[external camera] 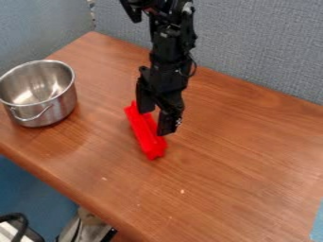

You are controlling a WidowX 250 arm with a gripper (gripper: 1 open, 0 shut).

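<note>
A red elongated object (pixel 149 140) lies on the wooden table, running from upper left to lower right. My black gripper (pixel 157 112) hangs just over its upper part, fingers pointing down and apparently apart, hiding some of the red object behind them. Whether the fingers touch it cannot be told.
A steel pot (pixel 36 95) stands at the left edge of the wooden table. Grey padded walls rise behind. The right half of the table is clear.
</note>
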